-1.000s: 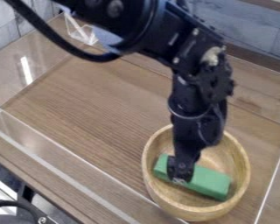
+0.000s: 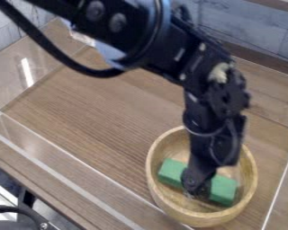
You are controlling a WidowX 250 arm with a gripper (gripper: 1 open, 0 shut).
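Note:
A round tan wooden bowl (image 2: 161, 184) sits at the lower right of the camera view. In it lies a green rectangular block (image 2: 223, 190), partly covered by my black gripper (image 2: 201, 180). The gripper reaches down into the bowl over the block's middle, its fingers open. Whether they touch the block is hard to tell.
The wooden worktop (image 2: 93, 112) is clear to the left of the bowl. A raised back edge runs along the top right. A dark cable or hose lies at the bottom left corner.
Since about a second ago my gripper has moved down and slightly right, further into the bowl and over the block. The bowl stays in place.

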